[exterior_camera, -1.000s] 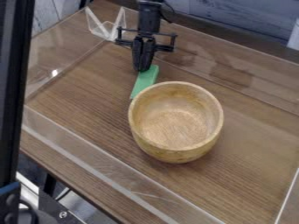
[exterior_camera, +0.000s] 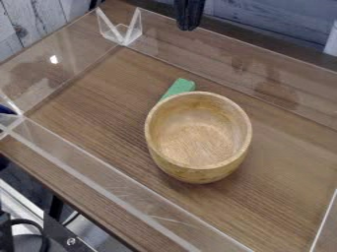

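Observation:
A large wooden bowl sits on the wooden table, right of centre. A green strip lies behind it, partly hidden by the bowl's rear rim. Only the dark lower tip of my gripper shows at the top edge, above and behind the bowl and clear of it; whether it is open or shut cannot be made out.
A clear plastic piece stands at the back left of the table. Cables lie beyond the front left edge. The left, right and back middle of the table are clear.
My gripper has risen up and mostly out of view. The green strip now lies further right and more hidden by the bowl than a second ago.

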